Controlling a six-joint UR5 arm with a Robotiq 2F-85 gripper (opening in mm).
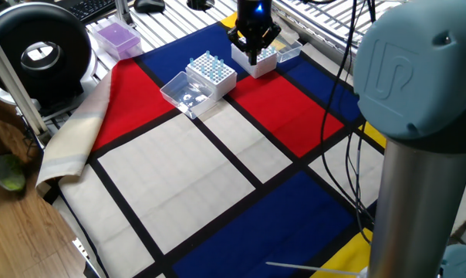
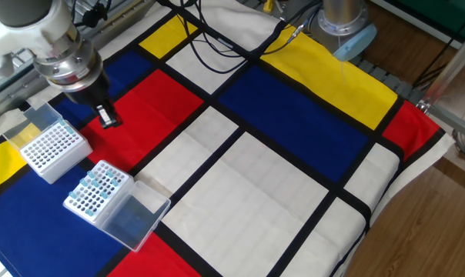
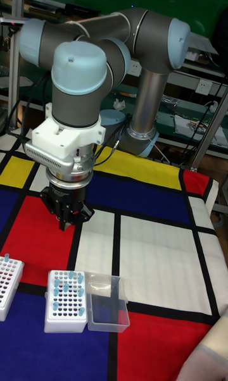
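Observation:
My gripper hangs above the red patch of the cloth, its dark fingers brought together at the tip. Nothing shows between them, and the tip is clear of both racks in exterior view 2. One white rack holds a single light-blue piece that I can make out, at its edge; its other visible holes look empty. Beside it stands a second white rack, with several light-blue pieces upright in its holes. Both racks have clear lids folded open; the second rack's clear lid lies toward the table's middle.
The patterned cloth is bare across the middle and front of the table. A purple-topped box and a round black device stand at the left. Black cables hang near my arm's column.

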